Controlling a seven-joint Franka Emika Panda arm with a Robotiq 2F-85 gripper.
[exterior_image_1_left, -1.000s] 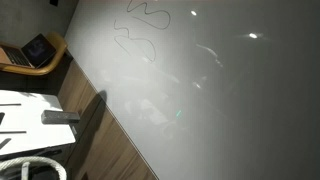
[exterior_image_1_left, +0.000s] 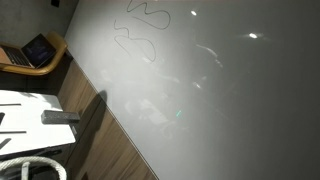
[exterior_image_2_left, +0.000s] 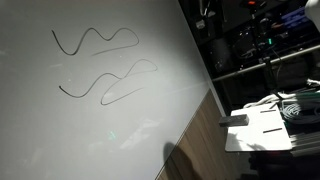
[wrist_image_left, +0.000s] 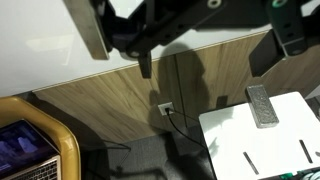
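Observation:
Two dark wavy lines run across the whiteboard (exterior_image_2_left: 60, 130): an upper line (exterior_image_2_left: 92, 32) and a lower line (exterior_image_2_left: 97, 80). A grey block, perhaps an eraser (wrist_image_left: 262, 106), lies at the edge of a small white table (wrist_image_left: 225, 135). My gripper is open in the wrist view, its dark fingers (wrist_image_left: 266, 55) wide apart with nothing between them. The block is below the right finger and apart from it. In neither exterior view can I make out the gripper.
Thin dark slots or sticks (wrist_image_left: 251, 163) show on the white table. A laptop (wrist_image_left: 30, 155) rests on a yellow-brown chair (wrist_image_left: 68, 140). Wood panelling (wrist_image_left: 100, 105) with an outlet (wrist_image_left: 165, 109) runs below the board. A pale coiled cable (exterior_image_1_left: 40, 161) crosses near the table.

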